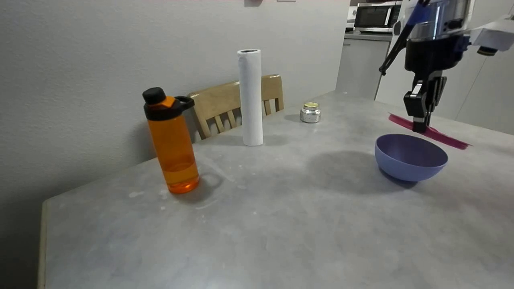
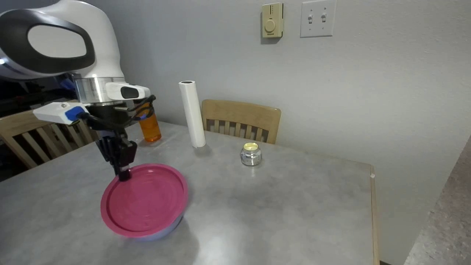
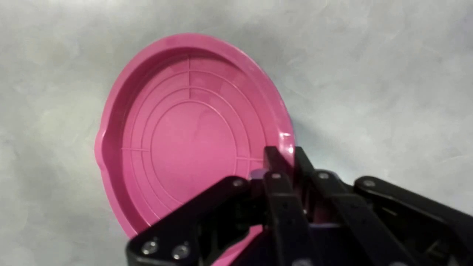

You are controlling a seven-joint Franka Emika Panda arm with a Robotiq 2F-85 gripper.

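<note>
A pink round lid (image 2: 145, 201) hangs from my gripper, which is shut on the lid's rim. From the side, the lid (image 1: 448, 139) shows as a thin tilted strip above a blue bowl (image 1: 412, 166), lower at its right end. The bowl stands upright on the table, its inside partly visible in exterior view 1. In exterior view 2 the lid covers nearly all of the bowl (image 2: 161, 232), and only a sliver of its side shows. In the wrist view the lid's ringed face fills the left half and the bowl is hidden.
Behind stand an orange bottle (image 1: 176, 149), a white paper roll (image 1: 251, 103) and a small silver jar (image 1: 310, 113). A wooden chair (image 1: 217, 98) is beyond the table's far edge. The table's front and middle (image 1: 270, 216) are clear.
</note>
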